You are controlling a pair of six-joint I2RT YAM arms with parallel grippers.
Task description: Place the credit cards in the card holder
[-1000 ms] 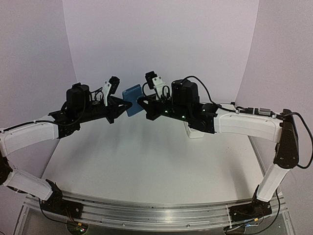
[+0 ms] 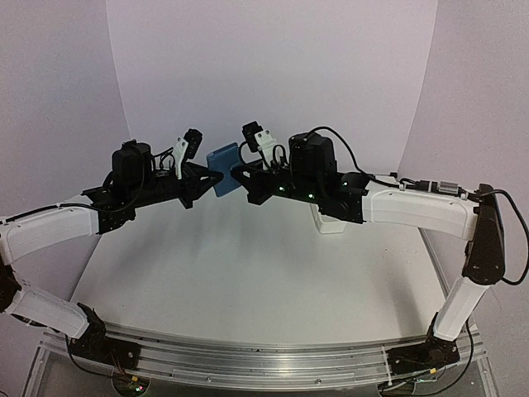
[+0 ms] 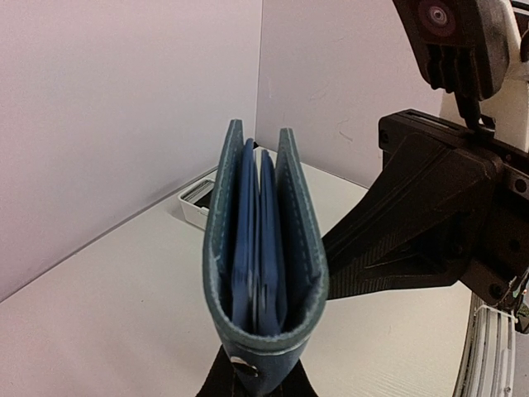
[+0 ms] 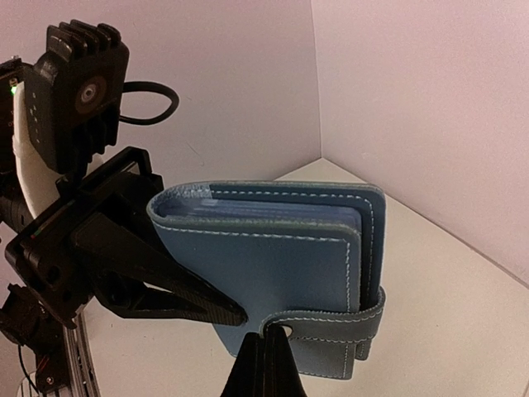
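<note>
Held up above the table, the blue card holder (image 2: 221,157) has my left gripper (image 2: 215,179) shut on its spine side. From the left wrist view, the holder (image 3: 264,351) shows its open top, with clear bluish sleeves (image 3: 245,248) between the two covers. My right gripper is shut, its fingertips at the front cover beside the snap. The strap (image 4: 335,327) wraps round the cover's free edge onto the front, its end by those fingertips. Whether the strap's tip is pinched or the snap is fastened, I cannot tell. No separate card is clearly visible in the sleeves.
A small white box (image 2: 330,225) stands on the table behind the right arm; the left wrist view shows this box (image 3: 195,217) with something flat and pale inside. The table's middle and front (image 2: 248,281) are bare. Walls enclose the back and sides.
My right gripper has shifted very slightly left, towards the holder. The left arm and the card holder have stayed in place.
</note>
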